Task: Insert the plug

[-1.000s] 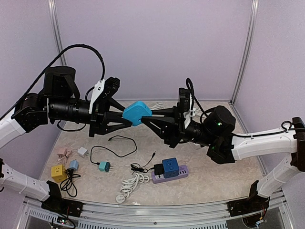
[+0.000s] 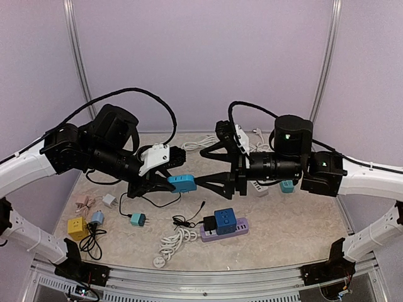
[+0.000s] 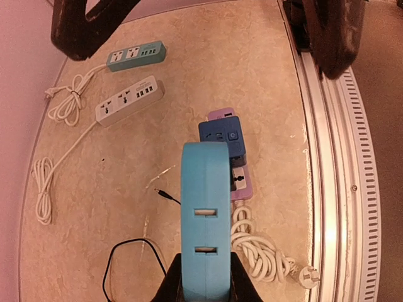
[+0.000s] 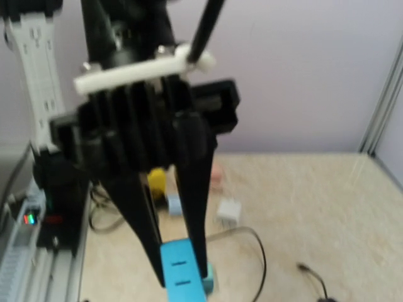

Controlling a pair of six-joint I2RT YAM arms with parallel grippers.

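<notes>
A light blue plug block (image 2: 182, 183) is in the air above the middle of the table, with my left gripper (image 2: 174, 183) shut on one end. In the left wrist view the plug block (image 3: 205, 226) stands lengthwise, two slots facing the camera. Just right of it, my right gripper (image 2: 199, 167) is open and empty, apart from the plug. The right wrist view shows the left fingers (image 4: 194, 214) on both sides of the plug block (image 4: 181, 267). Below on the table lies a purple power strip (image 2: 237, 230), bearing a dark blue cube (image 2: 225, 221) and a black plug (image 2: 209, 223).
A white strip (image 3: 129, 100) and a teal strip (image 3: 136, 55) lie on the table. Chargers such as the yellow cube (image 2: 77, 228) and teal adapter (image 2: 138, 219) sit at left. A coiled white cord (image 2: 176, 241) lies in front. The right front is clear.
Both grippers were at the blue plug block; now the right one has come off and opened wide. The left has moved down, turning the block; the right has also moved down a little.
</notes>
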